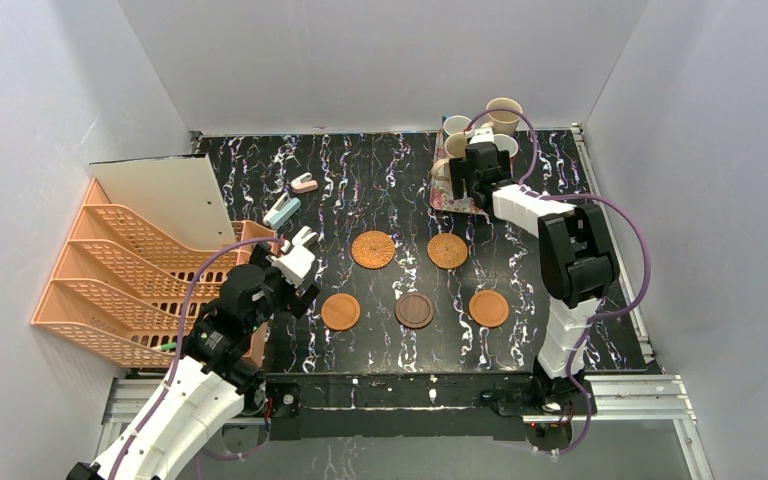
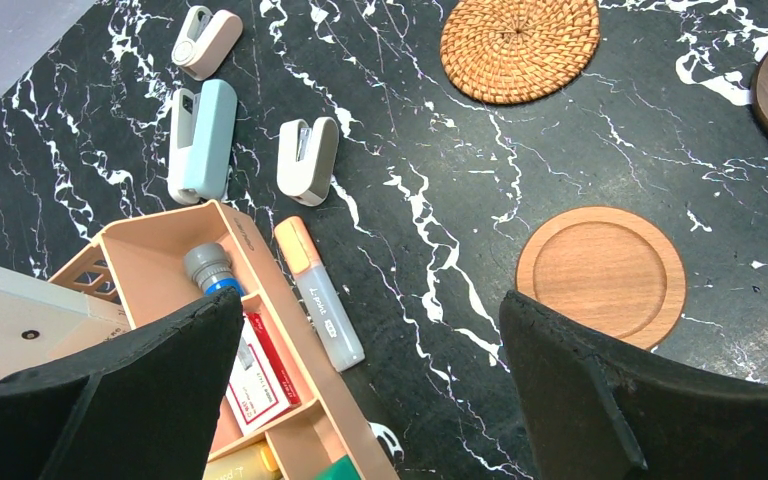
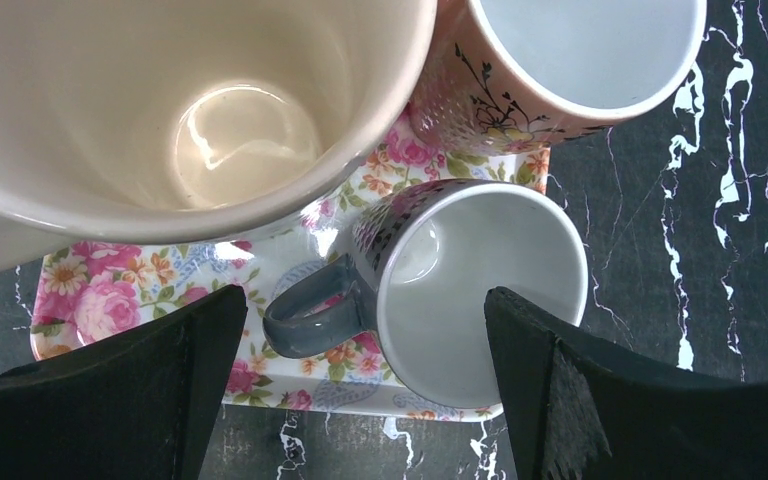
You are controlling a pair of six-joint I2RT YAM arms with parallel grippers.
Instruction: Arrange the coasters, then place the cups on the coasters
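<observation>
My right gripper hangs open over the floral tray (image 3: 150,285) at the back right. Below it, a cup with a grey handle (image 3: 312,318) and white inside (image 3: 480,270) stands on the tray. Its handle shows between the two fingers, and the right finger overlaps part of its bowl in view. Contact cannot be told. Several coasters lie mid-table: two woven ones (image 1: 372,249) (image 1: 447,250), a light wooden one (image 1: 340,311), a dark one (image 1: 414,309) and another light one (image 1: 488,308). Left of them, my left gripper is open and empty.
A large cream cup (image 3: 250,150) and a pink floral cup (image 3: 480,100) crowd the same tray. An orange organizer (image 1: 110,290) fills the left side, with staplers (image 2: 203,140) and a highlighter (image 2: 322,300) beside it. Bare table surrounds the coasters.
</observation>
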